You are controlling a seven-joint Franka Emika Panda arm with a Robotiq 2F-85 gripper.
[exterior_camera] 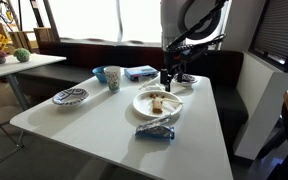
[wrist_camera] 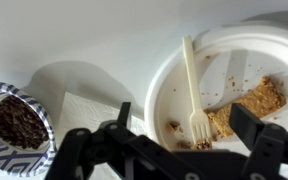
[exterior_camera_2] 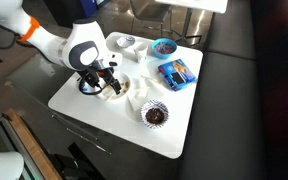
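Observation:
On the white plate (wrist_camera: 162, 88) lies a white fork (wrist_camera: 194, 92), its handle reaching over the rim and its tines close to a crumbly brown bar (wrist_camera: 254, 105). My gripper is open above the plate, its black fingers (wrist_camera: 246, 124) spread wide with the fork in view between them. Nothing is held. From exterior view 1, the gripper (exterior_camera: 167, 82) hangs over the far side of the plate (exterior_camera: 144, 108). The arm covers part of the plate in exterior view 2.
A patterned bowl of dark beans (wrist_camera: 19, 122) and a white napkin (wrist_camera: 84, 125) lie beside the plate. Elsewhere on the table are a blue packet (exterior_camera: 155, 131), a patterned bowl (exterior_camera: 70, 97), a cup (exterior_camera: 112, 80) and a blue bowl (exterior_camera: 100, 74). The near left tabletop is clear.

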